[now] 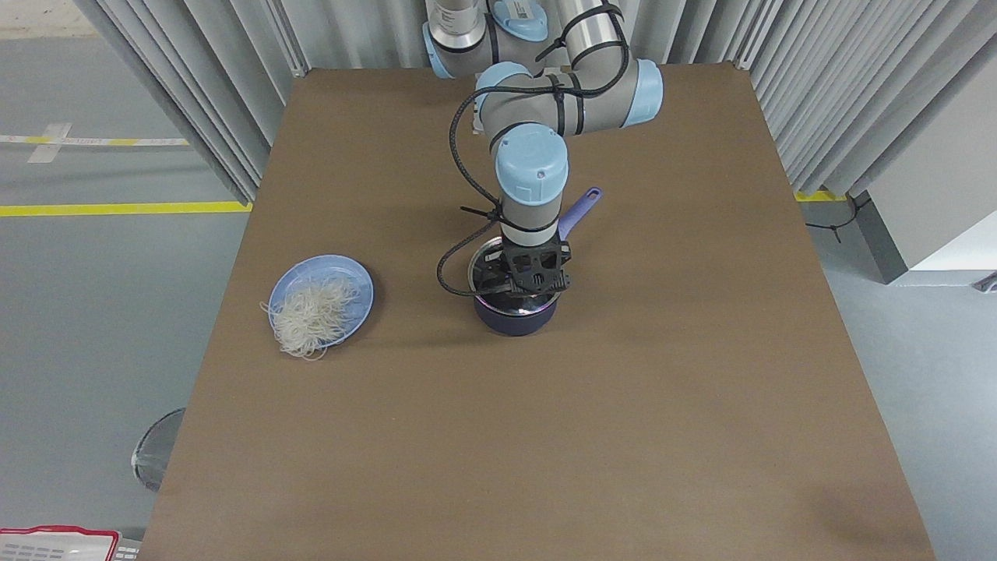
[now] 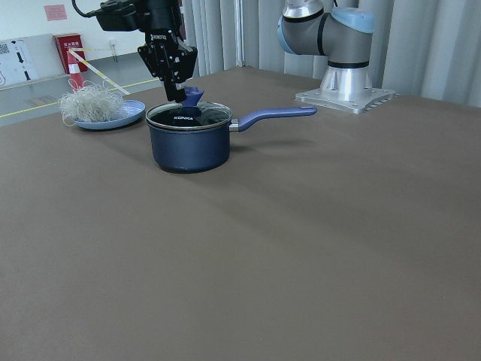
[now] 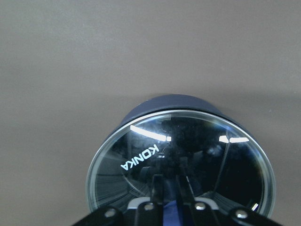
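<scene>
A dark blue saucepan with a glass lid marked KONKA sits on the table, its long blue handle pointing away in the front view. My gripper is lowered over the lid at its blue knob. In the wrist view the knob lies at the fingers, partly hidden; whether they are closed on it cannot be told.
A light blue plate of pale noodles lies left of the pan in the front view. The brown table is otherwise clear. The robot base is at the back.
</scene>
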